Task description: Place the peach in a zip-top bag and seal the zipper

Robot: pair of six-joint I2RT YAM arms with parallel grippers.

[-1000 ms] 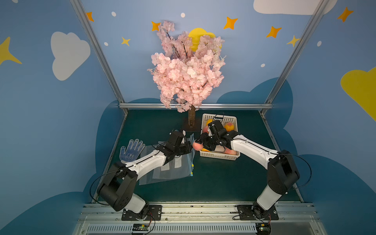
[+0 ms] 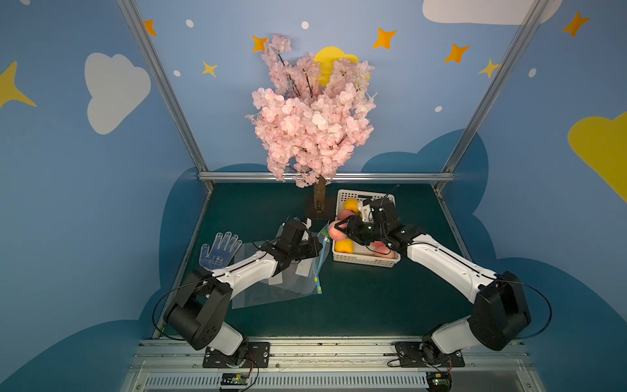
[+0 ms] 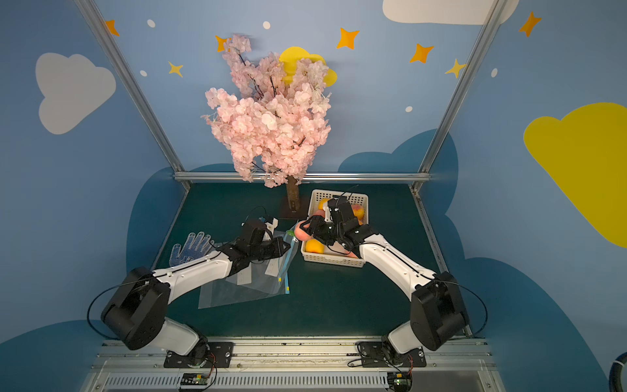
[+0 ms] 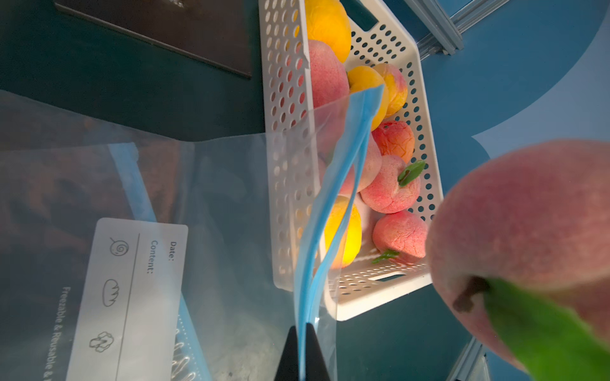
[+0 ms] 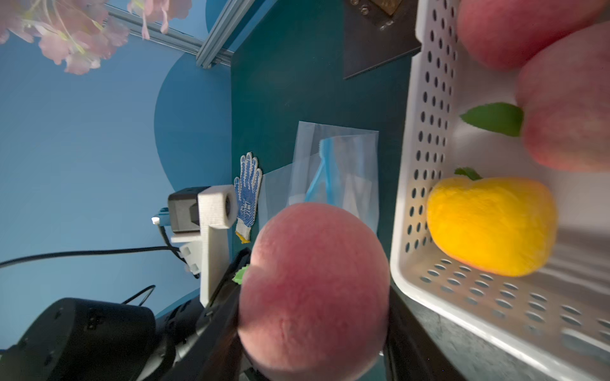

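Observation:
My left gripper is shut on the blue zipper strip at the mouth of a clear zip bag, lifted at that edge. The bag lies left of the fruit basket, over more clear bags with white labels. My right gripper is shut on a pink peach, held up over the basket's left side, near the bag mouth. In the left wrist view this peach, with its green leaf, fills the right side.
The white basket holds several peaches and yellow fruit. Behind stands a blossom tree on a dark base. A blue-white glove lies at the left. The front of the table is clear.
My right gripper has risen and moved slightly right with the peach, and its arm's elbow has shifted outward. The left gripper has moved only slightly.

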